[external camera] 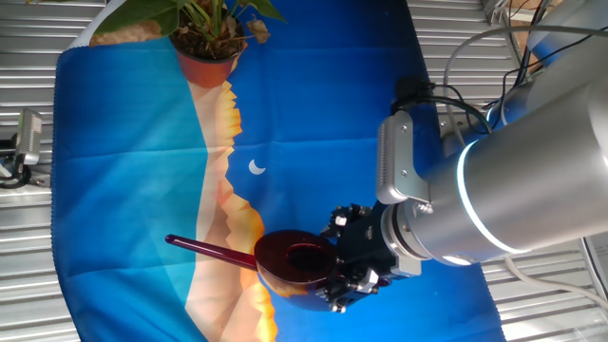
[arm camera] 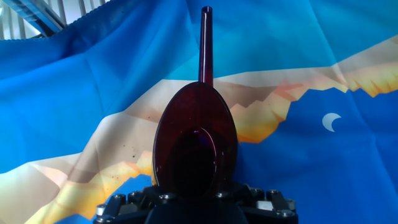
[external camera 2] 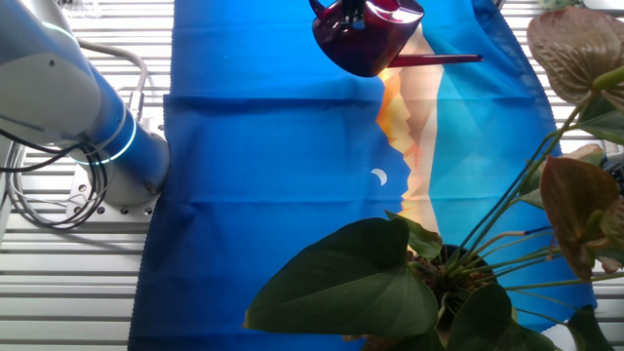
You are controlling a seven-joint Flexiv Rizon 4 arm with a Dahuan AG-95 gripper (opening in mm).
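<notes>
A dark red watering can (external camera: 290, 264) with a long thin spout (external camera: 211, 250) sits in front of my gripper (external camera: 334, 268), its spout pointing away from the arm. The gripper's linkages show on either side of the can's rear end. In the wrist view, the can (arm camera: 196, 112) stands centred, opening towards the camera, its spout (arm camera: 206, 46) running to the top. The fingertips are hidden behind the can and the dark gripper body, so their grip does not show. In exterior view 2 the can (external camera 2: 366, 44) is at the top edge, partly cut off.
A potted plant (external camera: 207, 68) stands at the cloth's far end; its broad leaves (external camera 2: 341, 278) cover the near part of exterior view 2. The blue cloth (external camera: 313, 114) with a moon print is bare between plant and can. Slatted metal table (external camera: 24, 237) surrounds it.
</notes>
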